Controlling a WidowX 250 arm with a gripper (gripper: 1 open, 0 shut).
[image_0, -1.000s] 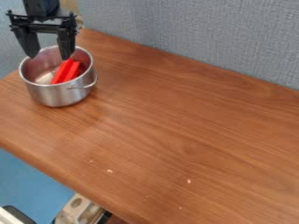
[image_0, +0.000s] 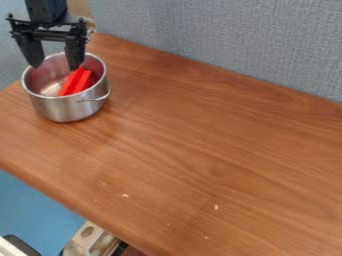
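A steel pot (image_0: 66, 108) stands at the back left of the wooden table, with a red elongated object (image_0: 78, 83) lying inside it. My black gripper (image_0: 51, 57) hangs just above the pot's back rim, its two fingers spread apart with nothing visible between them.
The wooden table (image_0: 214, 160) is bare across the middle and right. A grey textured wall (image_0: 241, 40) runs along the back. At the lower left, beyond the table's edge, are a blue floor and some small hardware.
My gripper has shifted very slightly, a little lower over the pot. The pot and the red object have stayed in place.
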